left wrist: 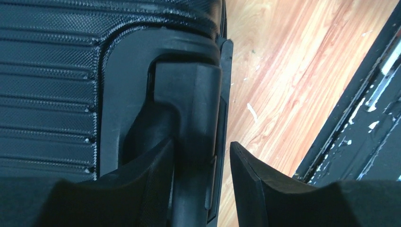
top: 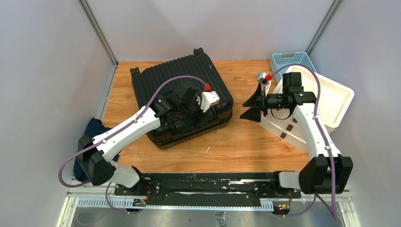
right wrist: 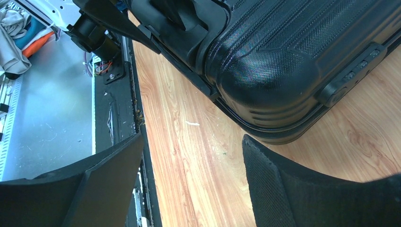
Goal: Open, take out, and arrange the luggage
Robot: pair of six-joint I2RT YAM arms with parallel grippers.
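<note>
A black ribbed suitcase (top: pixel 165 75) lies flat in the middle-left of the wooden table, wheels to the back. My left gripper is over the side facing the front of the table, its parted fingers at the moulded handle (left wrist: pixel 189 94); whether the handle is held between them is unclear. My right gripper (top: pixel 251 106) hangs open and empty to the right of the suitcase (right wrist: pixel 274 80), whose corner and side latch (right wrist: pixel 352 71) show in the right wrist view.
White stacked trays (top: pixel 335 101) and a blue basket (top: pixel 288 59) stand at the right. Dark cloth (top: pixel 87 130) lies at the left edge. Bare table (top: pixel 213 156) is clear in front of the suitcase.
</note>
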